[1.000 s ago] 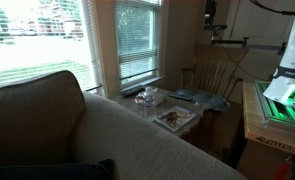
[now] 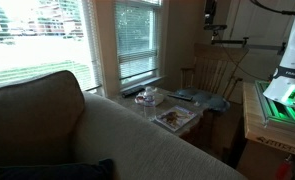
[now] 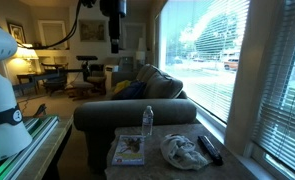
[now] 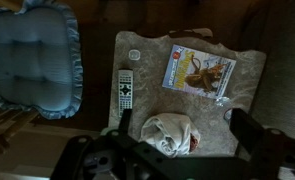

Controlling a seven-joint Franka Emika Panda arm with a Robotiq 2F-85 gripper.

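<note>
High above a small stone-topped table [image 4: 152,70], my gripper points down with its dark fingers spread wide and nothing visible between them. In the wrist view, a magazine with a mammoth on its cover [image 4: 199,72] lies towards the far side, and a pale remote face [image 4: 125,88] shows at the left. A crumpled white cloth [image 4: 170,133] is nearest the fingers, apart from them. Exterior view 2 shows the gripper [image 3: 114,46] hanging well above the table, with a clear bottle [image 3: 147,122] standing upright behind the magazine [image 3: 128,150].
The grey sofa [image 3: 157,114] borders the table. Windows [image 3: 212,50] line one side. A chair with a blue cushion [image 4: 32,60] stands beside the table. Open air separates the gripper from the tabletop things.
</note>
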